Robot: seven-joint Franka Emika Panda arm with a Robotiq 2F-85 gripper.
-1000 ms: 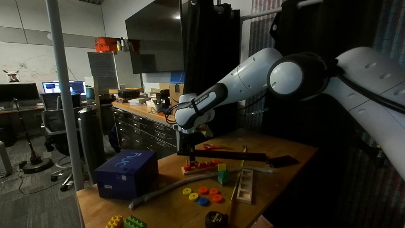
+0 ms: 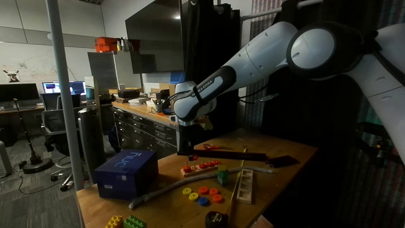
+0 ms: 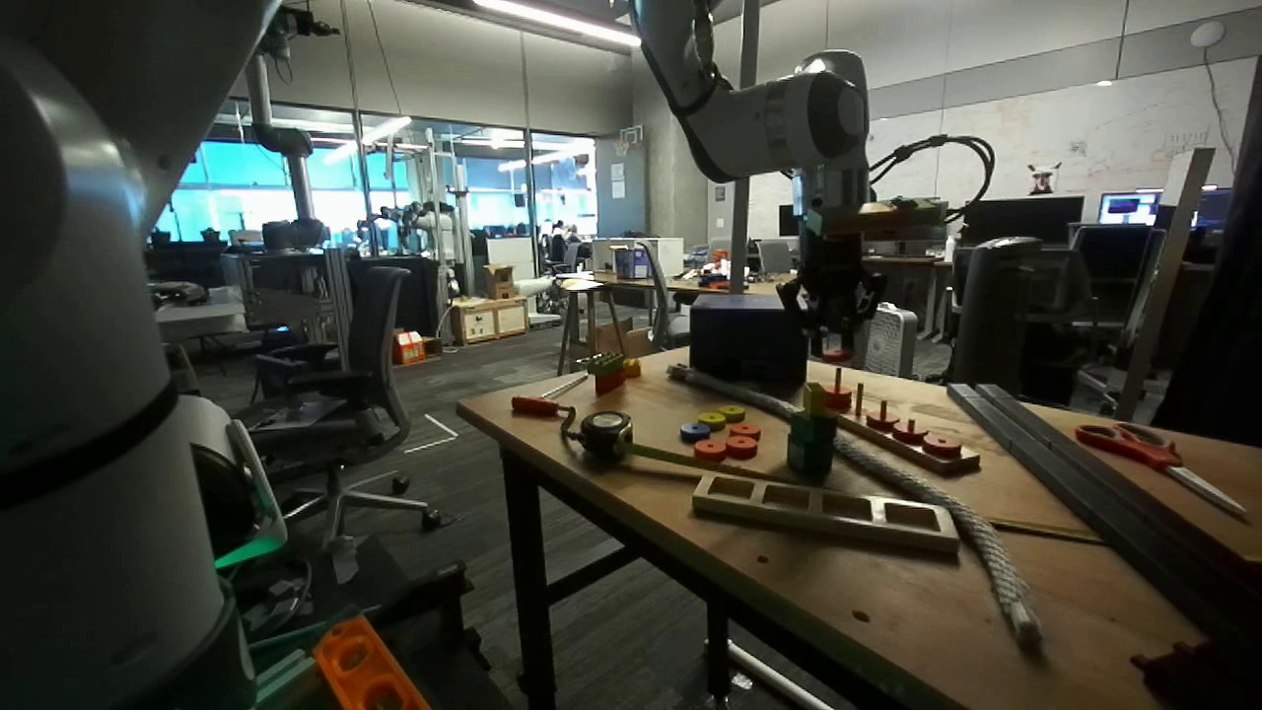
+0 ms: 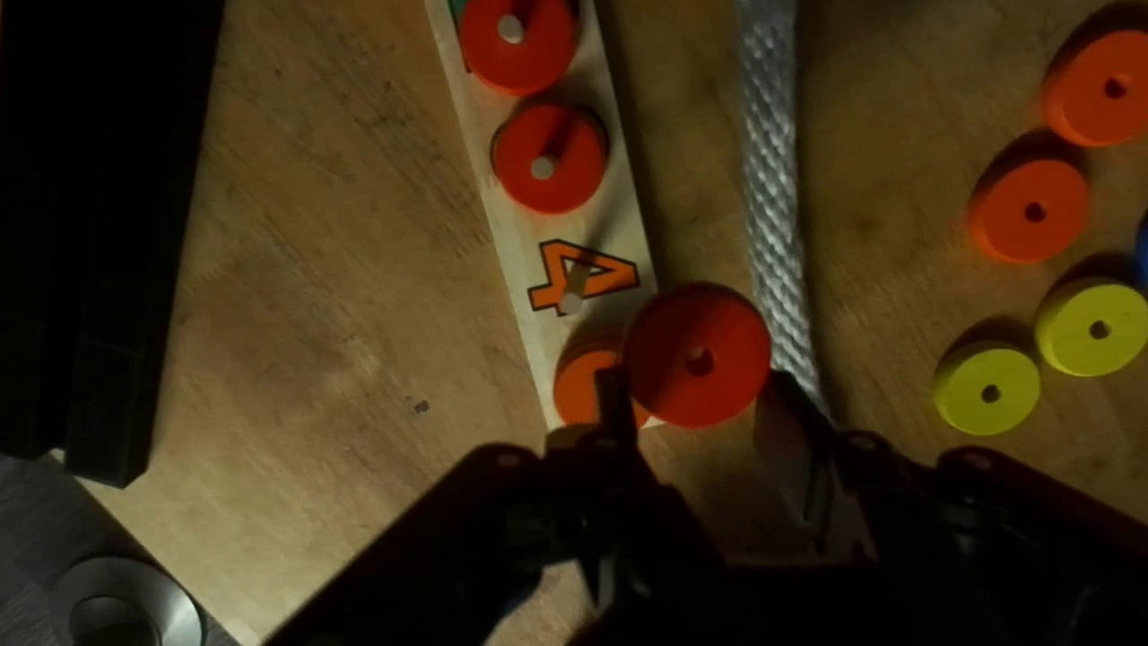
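Note:
In the wrist view a red disc (image 4: 700,361) with a centre hole is pinched between the fingers of my gripper, raised clear of the pegs. Below it and to its left runs a narrow wooden peg board (image 4: 506,205). The board's peg (image 4: 573,292) over the orange printed 4 is bare. Two other red discs sit on pegs farther up, and an orange disc (image 4: 587,388) is partly hidden at the near end. From the second exterior view, the held disc (image 3: 836,354) hangs over the board's far end, beside the blue box.
A white rope (image 4: 772,172) lies alongside the board. Loose yellow, orange and blue discs, such as a yellow disc (image 4: 987,389), are spread beyond it. A green block stack (image 3: 811,444), a slotted wooden frame (image 3: 828,515), black rails (image 3: 1065,485) and a blue box (image 2: 127,173) also occupy the table.
My gripper has lifted the red disc off the peg over the 4. The peg stands bare to the disc's left.

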